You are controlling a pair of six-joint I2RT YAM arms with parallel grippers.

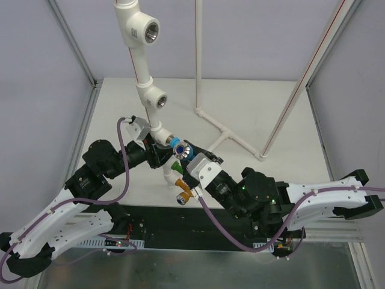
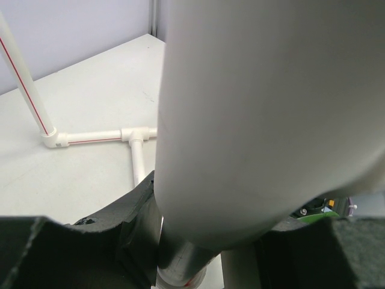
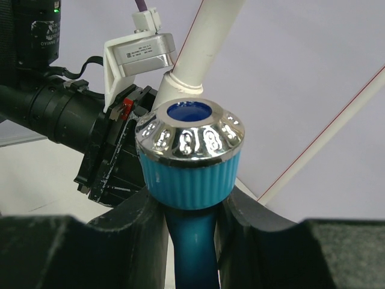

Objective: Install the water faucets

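In the top view, a blue faucet (image 1: 183,150) with a chrome-rimmed head points into the third fitting down on the white pipe (image 1: 156,129). My left gripper (image 1: 163,154) is shut on that pipe just below the fitting. Seen from the left wrist, a big white fitting (image 2: 240,120) fills the view, and the pipe below it runs between the fingers. My right gripper stands part open astride the faucet's blue body, with a narrow gap at its left side. The faucet's threaded end is hidden in the right wrist view.
Two more open sockets, an upper one (image 1: 151,31) and a middle one (image 1: 161,101), sit higher on the pipe. A green faucet (image 1: 177,167) and an orange one (image 1: 183,186) lie below. White frame pipes (image 1: 231,135) stand behind on the board. Both arms are close together.
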